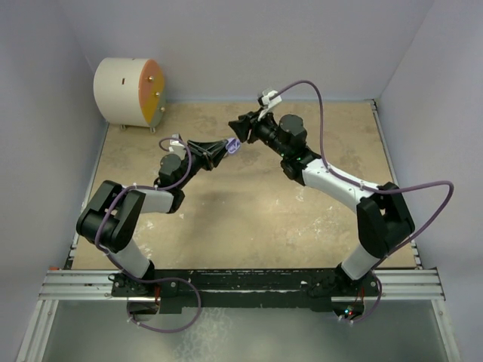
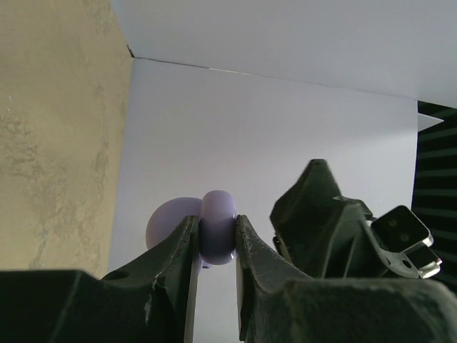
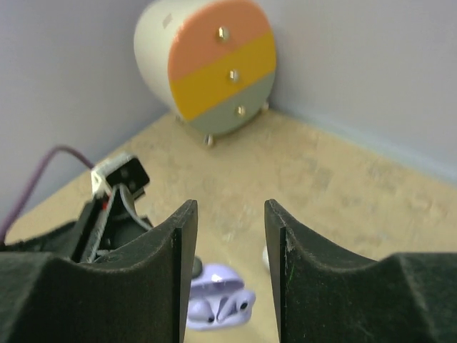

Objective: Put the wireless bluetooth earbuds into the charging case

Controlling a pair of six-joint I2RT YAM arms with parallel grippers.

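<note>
My left gripper [image 1: 221, 150] is shut on the light purple earbud case [image 1: 233, 145], which shows between its fingertips in the left wrist view, with a rounded lilac part [image 2: 171, 220] behind. The right wrist view shows the case [image 3: 220, 300] open, with earbud shapes in it too blurred to tell apart. My right gripper [image 1: 245, 128] stands open just above and right of the case in the top view, nothing between its fingers. A small white item [image 3: 265, 257] on the table is partly hidden behind a right finger.
A white cylindrical cabinet [image 1: 121, 90] with a coloured front and knobs stands at the back left. The tan table [image 1: 226, 219] is clear in front and to the right, bordered by grey walls.
</note>
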